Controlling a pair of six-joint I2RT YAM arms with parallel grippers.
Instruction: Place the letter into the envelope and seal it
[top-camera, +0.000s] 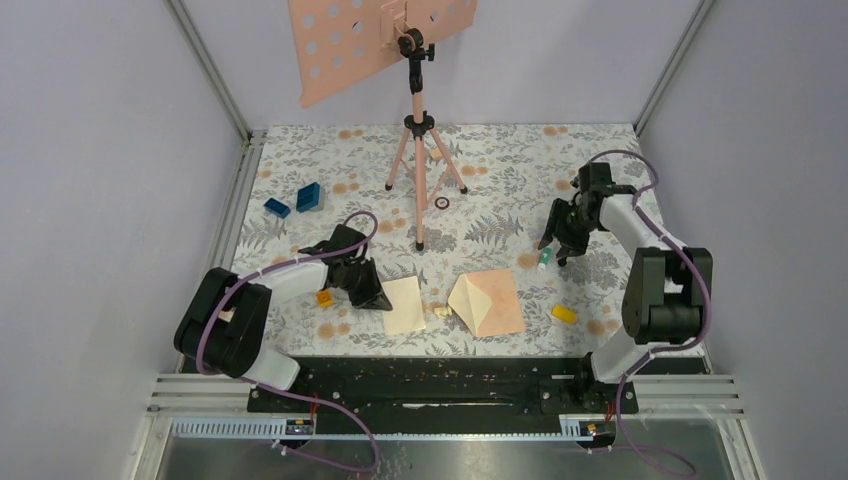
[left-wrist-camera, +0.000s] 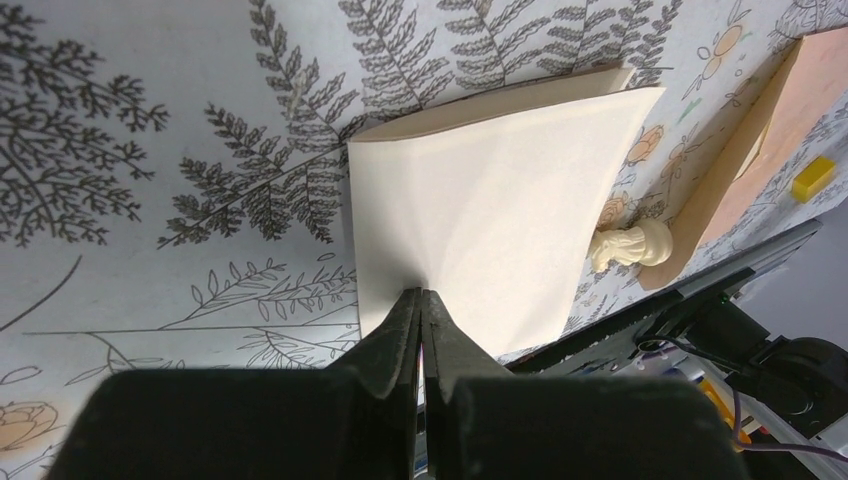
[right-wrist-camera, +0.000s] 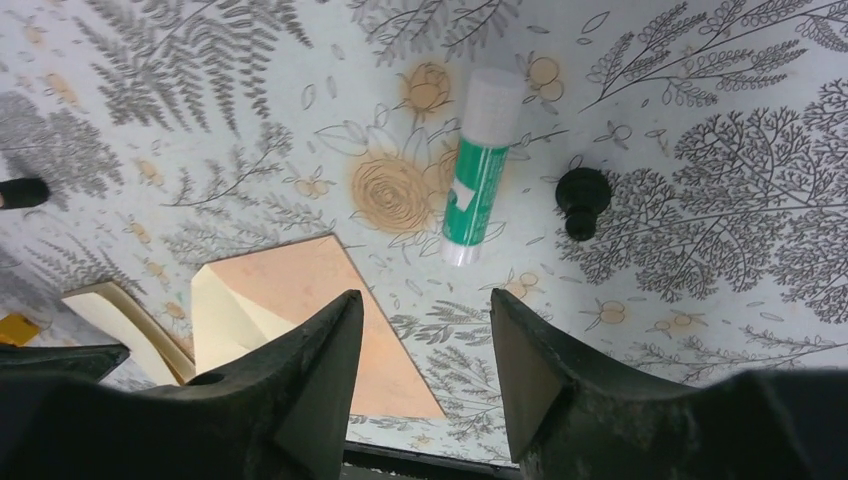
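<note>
A cream folded letter (top-camera: 405, 305) lies at front centre-left, with my shut left gripper at its left part, nothing visible between the fingertips. To its right lies the peach envelope (top-camera: 500, 305) with its cream flap (top-camera: 472, 298) showing. My right gripper is part open with nothing between its fingers, above a green-and-white glue stick (right-wrist-camera: 473, 190) lying on the cloth beside a small black piece (right-wrist-camera: 582, 205).
A tripod (top-camera: 420, 180) with a peach panel stands at the back. Blue containers (top-camera: 310, 197) sit back left, a cream figurine (left-wrist-camera: 635, 242) between letter and envelope, a yellow block (top-camera: 563, 313) right of the envelope, an orange block (top-camera: 325, 298) at left.
</note>
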